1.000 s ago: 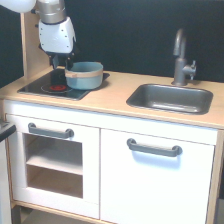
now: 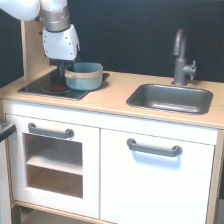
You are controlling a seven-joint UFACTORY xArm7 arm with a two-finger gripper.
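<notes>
A blue-grey pot [image 2: 86, 77] sits upright on the black stovetop [image 2: 47, 84] at the left of the toy kitchen's counter. My gripper [image 2: 66, 70] reaches down from the upper left, its dark fingers at the pot's left edge. Whether the fingers touch the rim or close on anything is too small and dark to tell. Part of the pot's left side is hidden behind the gripper.
To the right, a metal sink [image 2: 170, 97] is set into the wooden counter [image 2: 115, 92], with a grey faucet [image 2: 180, 60] behind it. The counter between stove and sink is clear. Below are two cabinet fronts with grey handles.
My arm and gripper have moved slightly right and down, closer to the pot's left edge. The pot stands in about the same place.
</notes>
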